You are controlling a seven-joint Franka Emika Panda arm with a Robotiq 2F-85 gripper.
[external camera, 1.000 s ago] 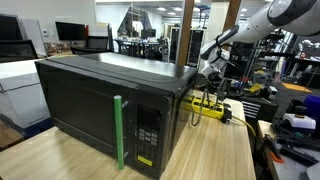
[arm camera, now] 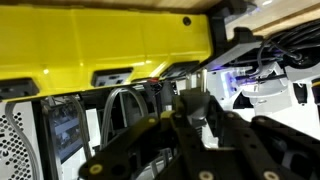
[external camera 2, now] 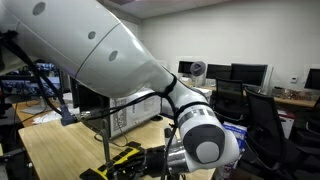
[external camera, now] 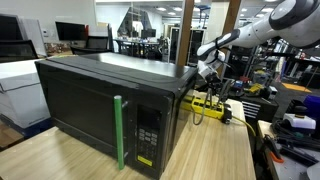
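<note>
The yellow power strip (arm camera: 110,50) runs across the upper part of the wrist view, with black fittings along its edge. My gripper is close beside that edge, its dark fingers blurred at the bottom of the picture. A pale, blurred piece (arm camera: 194,104) shows between the fingers and the strip; whether it is gripped cannot be told. In exterior view 1 the gripper hangs at the far end of the table, over the yellow strip (external camera: 205,107). In exterior view 2 the white arm (external camera 2: 205,140) hides much of the gripper beside the strip (external camera 2: 122,160).
A large black microwave (external camera: 85,100) with a green strip on its door fills the left of exterior view 1. Bare wooden tabletop (external camera: 215,150) lies in front of it. Loose cables (arm camera: 290,45) run close to the gripper.
At the far end of the table, the arm's end appears slightly lower, nearer the yellow strip. The microwave and the strip look unmoved.
</note>
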